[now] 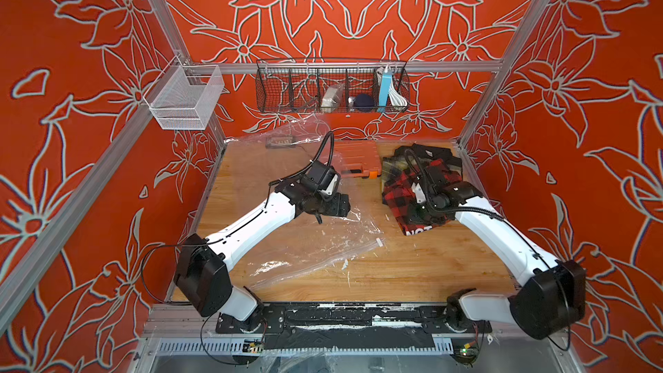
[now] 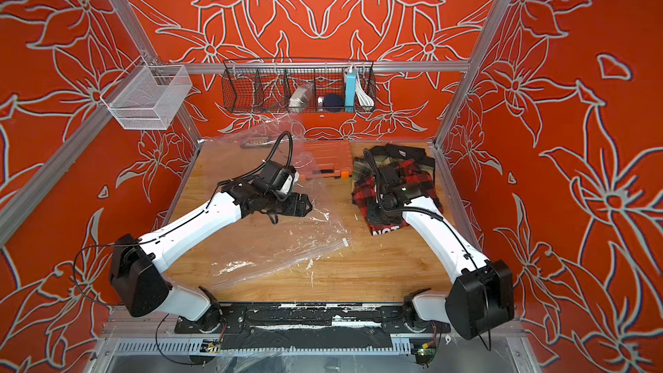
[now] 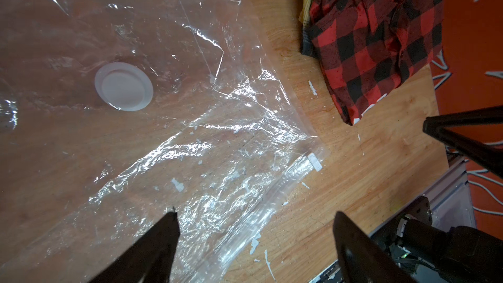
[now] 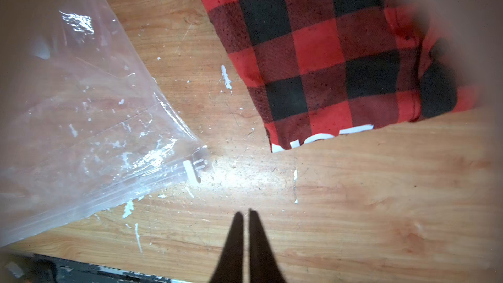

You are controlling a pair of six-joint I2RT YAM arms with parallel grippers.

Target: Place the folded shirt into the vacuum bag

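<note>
A clear vacuum bag [image 1: 276, 255] lies flat over the left and middle of the table, its zip edge toward the front. The folded red-and-black plaid shirt [image 4: 319, 63], with white lettering on its front edge, lies on darker folded clothes to the right of the bag. My left gripper is open over the bag, nothing between its fingers. My right gripper hangs over the shirt's front end in the top views; in its wrist view the fingertips are close together over bare wood in front of the shirt, with a narrow gap between them.
An orange case [image 1: 352, 152] lies at the back middle, partly under the bag. A black wire basket [image 1: 304, 89] and a white basket [image 1: 183, 110] hang above the table. Bare wood [image 2: 373, 269] is clear at the front right.
</note>
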